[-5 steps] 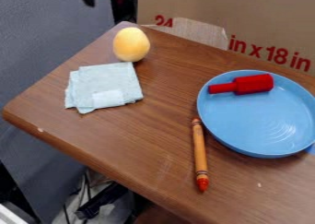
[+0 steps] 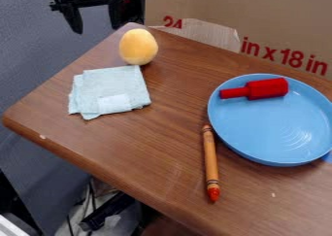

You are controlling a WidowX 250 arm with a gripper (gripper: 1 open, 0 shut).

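My black gripper [image 2: 95,19] hangs at the top left over the grey floor area, beyond the table's back-left corner, its two fingers apart with nothing between them. Below it to the right, a yellow egg-shaped object [image 2: 138,48] stands on the wooden table. A folded pale blue cloth [image 2: 109,89] lies to the left of centre. An orange crayon [image 2: 211,164] lies left of the blue plate [image 2: 273,143], which holds a red rolling-pin-like object [image 2: 263,87].
A cardboard box [image 2: 240,21] stands behind the table [image 2: 130,148] at the right. The centre and front-left of the tabletop are clear. The left edge drops to the floor.
My gripper has come down further into view at the top left. The objects on the table have not moved.
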